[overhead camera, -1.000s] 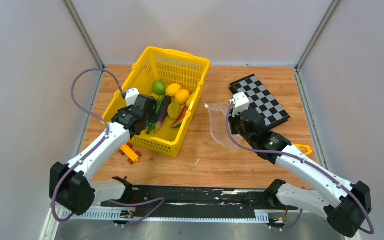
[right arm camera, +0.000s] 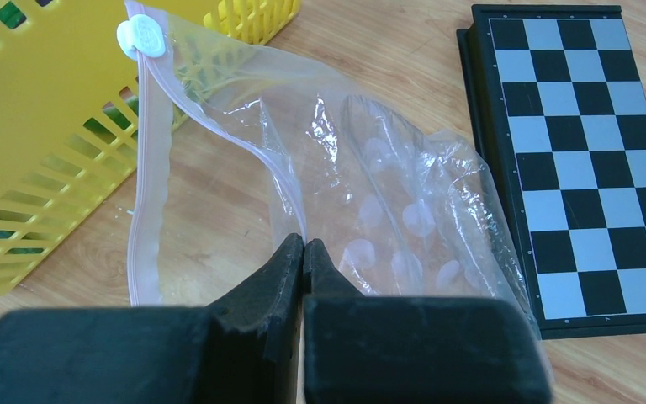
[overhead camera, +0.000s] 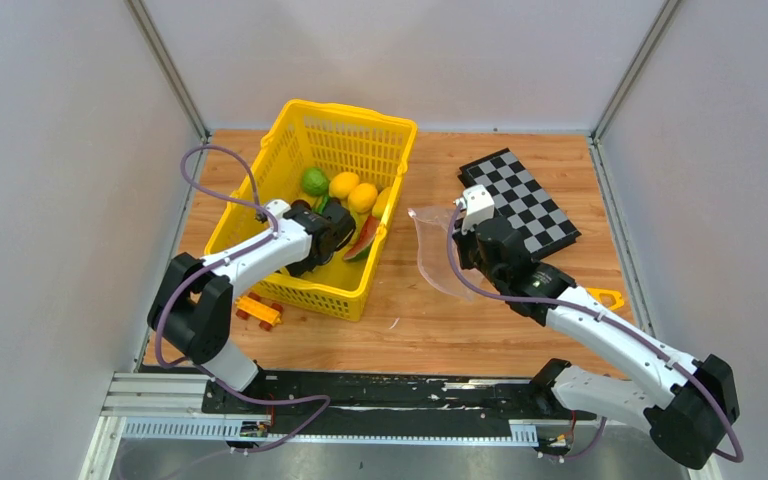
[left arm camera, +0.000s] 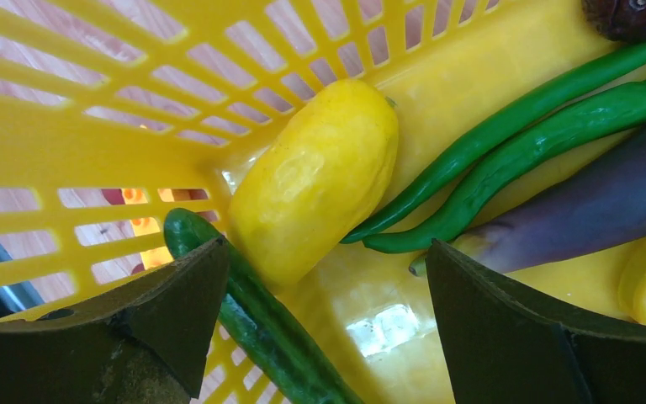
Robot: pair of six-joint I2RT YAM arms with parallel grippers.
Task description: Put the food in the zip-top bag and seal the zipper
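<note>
Inside the yellow basket [overhead camera: 350, 118], my left gripper is open, pointing down. Between and ahead of its fingers lies a plump yellow fruit or vegetable [left arm camera: 320, 172]. A cucumber [left arm camera: 273, 337] slants past the left finger, and an eggplant [left arm camera: 589, 210] and two green peppers [left arm camera: 505, 151] extend off to the right. Over the table, my right gripper is shut on the edge of the clear zip top bag [right arm camera: 370, 168]. The bag's mouth gapes on the left, with a white slider [right arm camera: 143, 36] at the far end of its zipper. No food shows inside.
Also in the basket are a green round vegetable [overhead camera: 314, 181], yellow fruits [overhead camera: 344, 185] and a watermelon slice [overhead camera: 362, 240]. A chessboard [overhead camera: 525, 200] lies behind the right gripper. An orange toy [overhead camera: 260, 310] sits by the basket's front. The front middle table is bare.
My left arm has swung right and farther over the basket, now covering most of the eggplant in the top view. The basket has slid slightly toward the front. The right arm is nearly still.
</note>
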